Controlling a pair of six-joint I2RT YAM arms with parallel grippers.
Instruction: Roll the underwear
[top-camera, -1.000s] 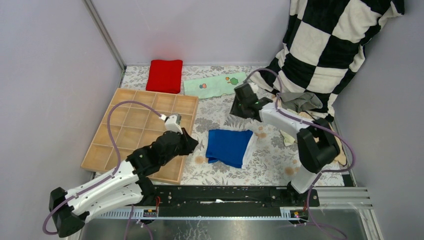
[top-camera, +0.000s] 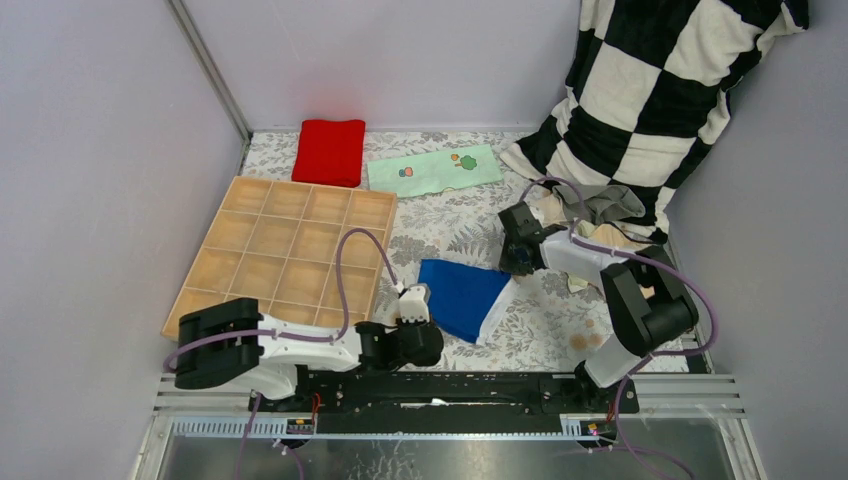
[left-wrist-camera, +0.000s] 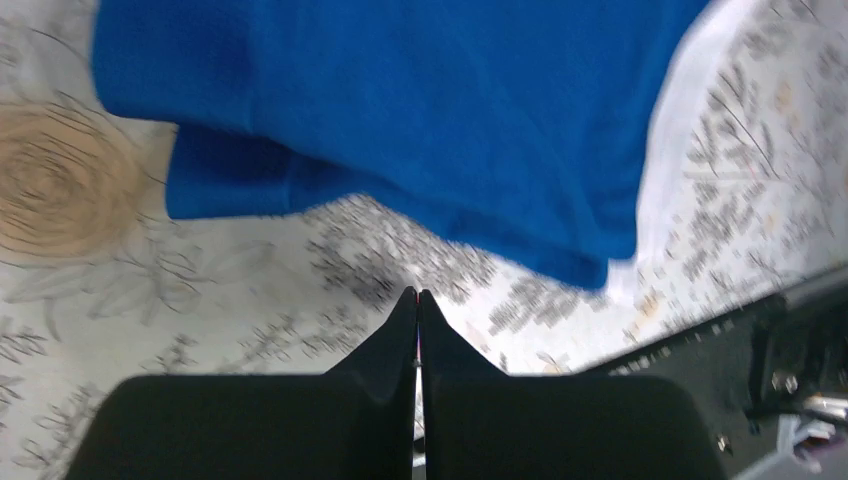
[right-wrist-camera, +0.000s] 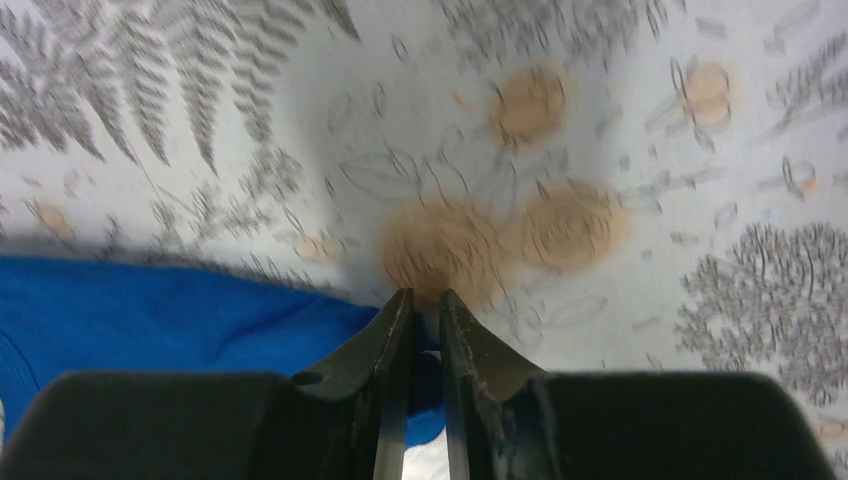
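The blue underwear (top-camera: 462, 297) lies folded flat on the patterned cloth, a white band along its right side. At its far right corner, my right gripper (top-camera: 508, 268) comes down. In the right wrist view the blue fabric (right-wrist-camera: 190, 315) reaches in from the left and passes between the right fingers, which are shut on it. My left gripper is shut with nothing visible between its tips. Its tips show just below the near edge of the blue fabric (left-wrist-camera: 420, 110) in the left wrist view, with bare patterned surface between; the arm partly covers the near left corner from above.
A wooden compartment box (top-camera: 272, 236) stands on the left, empty. A red folded cloth (top-camera: 331, 152) and a green cloth (top-camera: 436, 171) lie at the back. Grey fabric (top-camera: 606, 204) sits at the far right beside a checkered blanket (top-camera: 640, 90).
The left arm has swung right from over the box to the underwear's near left side. My right gripper has come nearer and down onto the far right corner. The underwear has tilted and shifted slightly.
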